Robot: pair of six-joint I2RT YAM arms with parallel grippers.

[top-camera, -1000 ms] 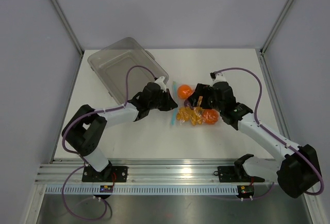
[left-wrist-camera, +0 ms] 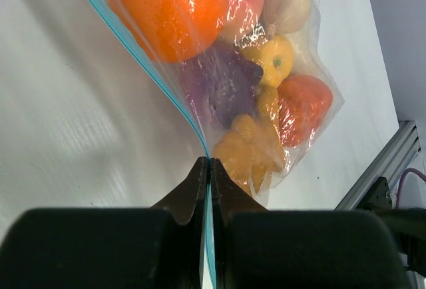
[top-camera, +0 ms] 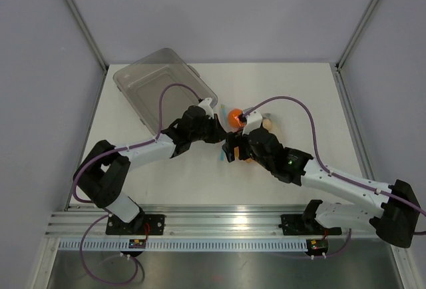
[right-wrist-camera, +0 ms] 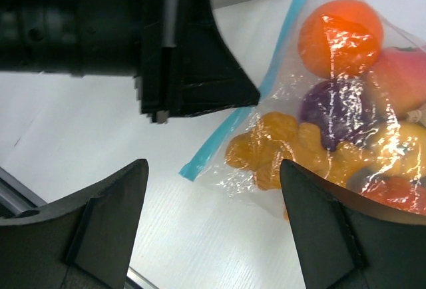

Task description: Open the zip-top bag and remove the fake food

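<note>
The clear zip top bag [left-wrist-camera: 303, 42] lies on the table, filled with fake food: an orange [left-wrist-camera: 166, 10], a purple piece [left-wrist-camera: 219, 84], a red tomato [left-wrist-camera: 303, 108] and several others. Along its mouth runs a blue zip strip [right-wrist-camera: 223, 132], and my left gripper is shut on that strip partway along. In the top view, my right gripper [top-camera: 229, 148] hangs over the bag near its zip edge, partly covering the food. Its fingers [right-wrist-camera: 110, 216] are spread wide with nothing between them. The zip's lower end shows free in the right wrist view.
An empty grey bin [top-camera: 163, 92] stands at the back left, close behind my left arm. The two grippers are near each other. White table is clear at the front and back right.
My right gripper has moved left and toward the front, coming closer to the zip strip. The left gripper stays at the strip, and the bag has hardly shifted.
</note>
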